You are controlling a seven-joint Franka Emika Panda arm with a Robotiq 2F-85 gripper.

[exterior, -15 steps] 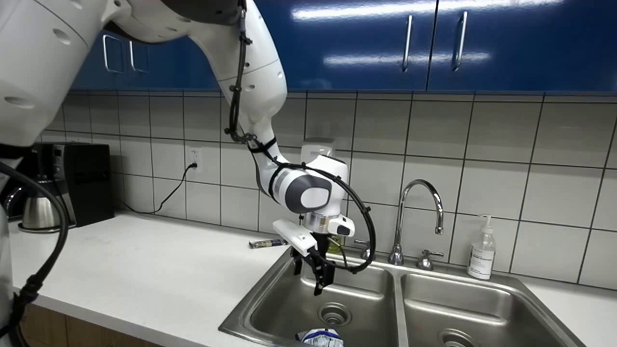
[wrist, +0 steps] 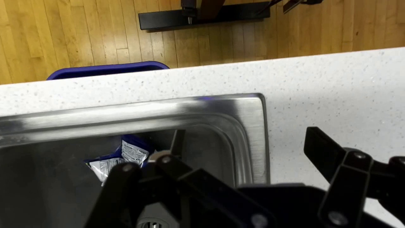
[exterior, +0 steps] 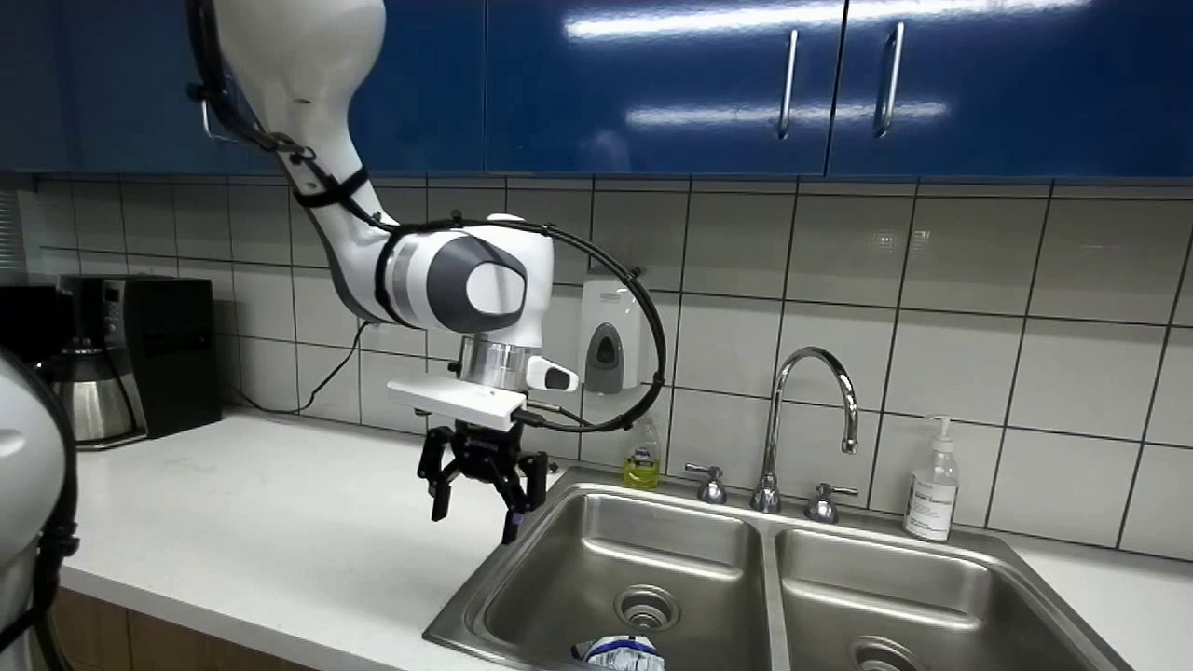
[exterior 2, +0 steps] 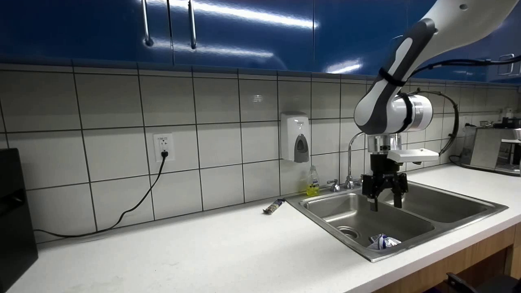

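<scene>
My gripper [exterior: 475,526] hangs open and empty over the left rim of the sink, well above it. Its two fingers stand wide apart in exterior view 2, with no object between them. A crumpled blue and white packet [exterior 2: 384,241] lies in the near part of the left basin; the wrist view shows this packet [wrist: 134,152] partly behind a finger. On the counter beside the sink's back left corner is a small wrapped bar [exterior 2: 274,206], hidden behind the gripper in exterior view 1.
The steel sink [exterior: 769,581] has two basins, with a curved faucet [exterior: 774,436] behind. A yellow-green soap bottle [exterior: 643,457] and a white pump bottle [exterior: 931,492] stand along its back edge. The counter [exterior: 257,526] to the left is broadly clear, up to a coffee maker [exterior: 168,347].
My gripper has risen and shifted left from over the left basin to the sink's left edge, and its wrist has turned. The packet has stayed in place.
</scene>
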